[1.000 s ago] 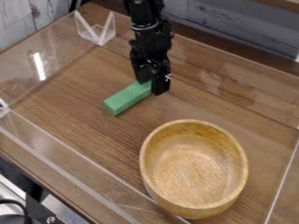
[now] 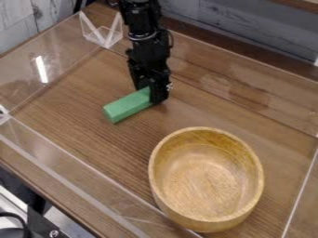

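Observation:
A green rectangular block (image 2: 125,108) lies on the wooden table, left of the centre. The black gripper (image 2: 151,87) reaches down from the top of the view and is shut on the block's upper right end. Its fingertips are dark and partly hard to make out.
A large yellow oval bowl (image 2: 206,181) stands at the lower right. The wooden table (image 2: 81,139) is clear around the block and to the right of the arm. Clear plastic pieces sit at the upper left and left edge, and a dark cable shows at the bottom left.
The gripper has drawn in around the block's end and moved slightly left. The block has shifted slightly to the lower left.

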